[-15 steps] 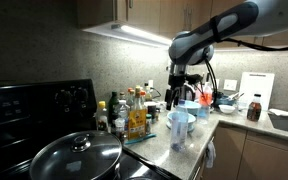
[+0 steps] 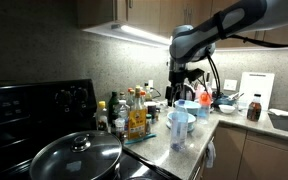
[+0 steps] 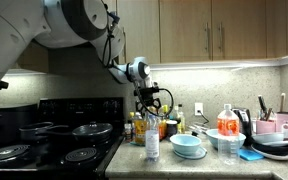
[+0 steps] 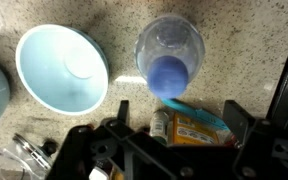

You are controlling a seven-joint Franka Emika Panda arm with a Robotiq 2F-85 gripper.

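Observation:
My gripper stands open, its two fingers far apart with nothing between them. In the wrist view, a clear plastic bottle [image 4: 182,40] with a blue cap [image 4: 168,76] lies ahead of the fingertips, toward the top of the picture. From the side, this bottle [image 3: 152,138] is upright on the counter, and my gripper [image 3: 148,106] hangs above its height, apart from it. A pale blue bowl [image 4: 62,68] appears to the left in the wrist view.
Several sauce and oil bottles [image 2: 137,115] crowd the counter by the stove. A larger bottle with an orange-red label [image 3: 228,135] stands right of the stacked bowls [image 3: 188,146]. A lidded pan [image 2: 76,158] sits on the stove. Bare counter [image 3: 199,167] shows along the front.
The arm and gripper have risen slightly over the last second. The bottles, bowls and pan have stayed in place.

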